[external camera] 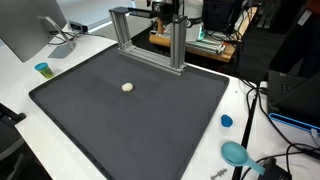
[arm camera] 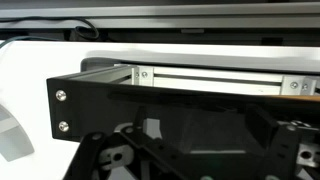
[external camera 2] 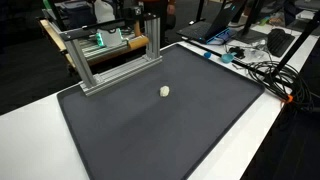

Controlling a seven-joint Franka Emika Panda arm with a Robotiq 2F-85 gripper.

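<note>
In the wrist view my gripper stands open, its dark fingers [arm camera: 264, 124] wide apart. They are in front of a long black bar [arm camera: 150, 98] with screws at its left end. Nothing shows clearly between the fingers, though the dark area is hard to read. On the dark grey mat lies a small cream-coloured, roundish piece [external camera: 128, 87], also visible as a pale piece [external camera 2: 164, 91] in exterior view 2. That piece is well away from the arm, which is partly cut off at the top of both exterior views.
A silver metal frame [external camera 2: 122, 74] stands along one edge of the mat [external camera 2: 190, 130]. Beyond the mat are a blue-green cup [external camera: 44, 70], a small blue disc [external camera: 226, 121] and a teal ladle-shaped item [external camera: 238, 155]. Most of the mat is clear.
</note>
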